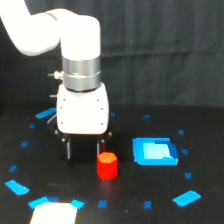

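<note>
A small red block (107, 166) stands on the dark table, to the right of centre under the arm. My white gripper (85, 147) points down just left of it, its two dark fingers spread apart with nothing visible between them. The right-hand finger is close to the block's top left; whether they touch is hard to tell. A blue square frame with a white middle, like a shallow tray (136, 152), lies right of the block, apart from it.
Blue tape pieces (186, 198) and small blue marks are scattered over the black surface. A pale square (54, 213) lies at the front left edge. Clear room surrounds the tray.
</note>
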